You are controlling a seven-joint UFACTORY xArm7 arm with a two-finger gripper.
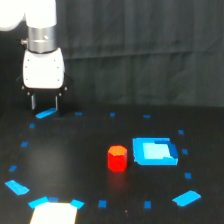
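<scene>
In the camera view my gripper (44,102) is at the upper left, pointing down, its two dark fingers apart. Nothing shows between them. A red block (117,158) with an angular outline stands on the black table near the middle of the picture, to the right of my gripper and closer to the camera. Right of the block lies a blue-edged square thing (139,152) with a pale, partly blue inside. It looks like a small tray, though I cannot tell its depth.
At the bottom left edge is a pale yellow-white object (54,213), cut off by the frame. Small blue marks dot the black table (85,150), with larger light-blue patches (17,187) among them. A dark curtain (140,60) hangs behind. Between gripper and red block the table looks clear.
</scene>
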